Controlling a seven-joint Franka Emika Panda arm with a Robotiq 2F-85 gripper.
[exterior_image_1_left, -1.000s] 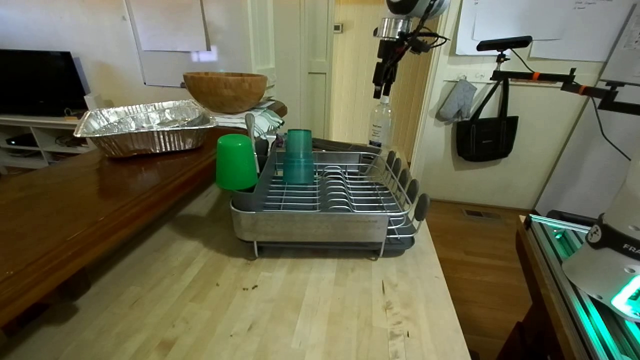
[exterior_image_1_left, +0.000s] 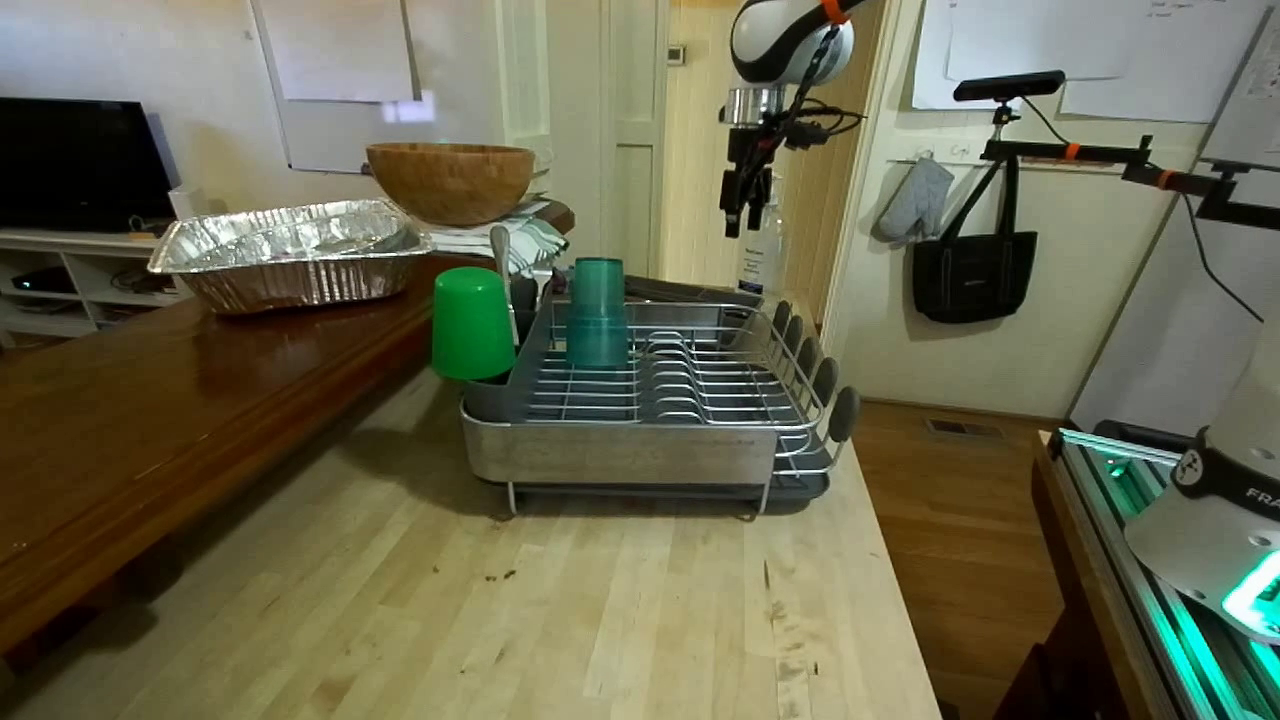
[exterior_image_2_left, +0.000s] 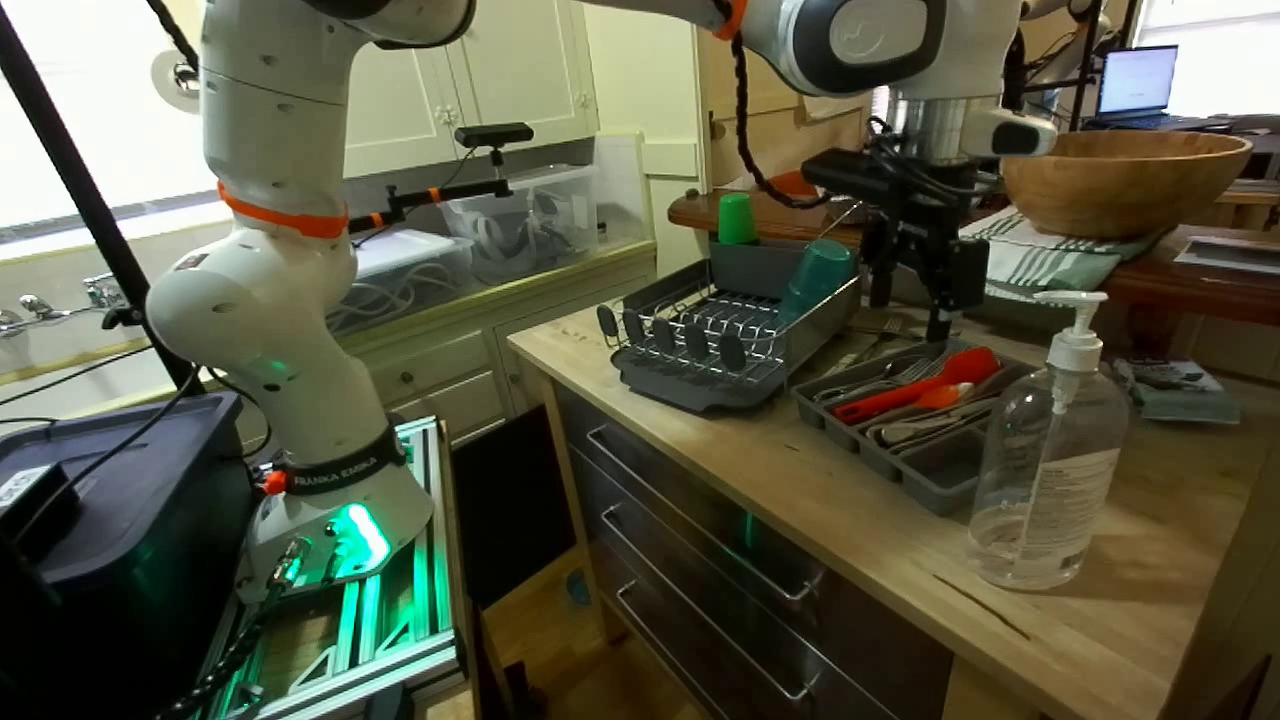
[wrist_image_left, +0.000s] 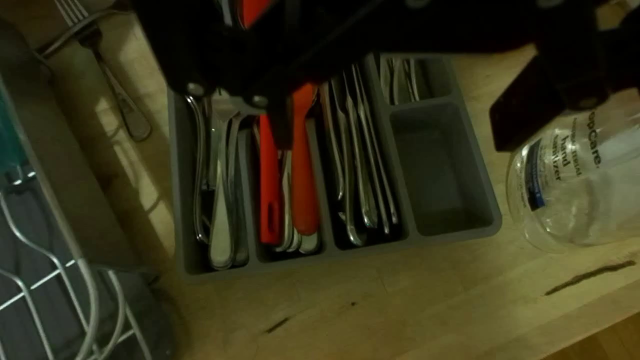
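My gripper (exterior_image_1_left: 744, 223) (exterior_image_2_left: 912, 314) hangs open above the counter, pointing down, nothing between its fingers. Below it in the wrist view lies a grey cutlery tray (wrist_image_left: 219, 273) (exterior_image_2_left: 933, 490). Its left compartment holds metal forks or spoons (wrist_image_left: 222, 231). In the one beside it are a red-handled utensil (wrist_image_left: 271, 207) and an orange-handled one (wrist_image_left: 304, 198) over metal handles. Several knives (wrist_image_left: 360, 180) fill another compartment, and the front right compartment (wrist_image_left: 441, 168) is empty. One finger (wrist_image_left: 280, 129) appears over the red and orange handles, well above them.
The dish rack (exterior_image_1_left: 624, 456) (exterior_image_2_left: 708, 390) stands left of the tray in the wrist view, with the edge of a teal cup (exterior_image_1_left: 596, 312) showing. A sanitizer bottle (exterior_image_2_left: 1056, 468) (wrist_image_left: 564, 186) stands close on the right. A loose fork (wrist_image_left: 114, 90) lies between rack and tray.
In exterior view 1 the gripper has come down and shifted left, now overlapping the upper part of the bottle. The rack and cups have not moved.
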